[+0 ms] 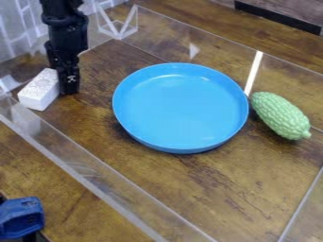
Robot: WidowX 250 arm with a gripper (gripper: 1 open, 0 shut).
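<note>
My black gripper (66, 79) reaches down from the top left to just beside a white block (40, 89), at its right end. The gripper is open; whether its fingers touch the block is hard to tell. The block lies on the wooden surface at the left.
A large blue plate (179, 104) fills the middle. A green bumpy vegetable (279, 114) lies to its right, near a thin white strip. Clear barriers run along the left and back. A blue object (18, 217) sits at the bottom left. The front middle is bare wood.
</note>
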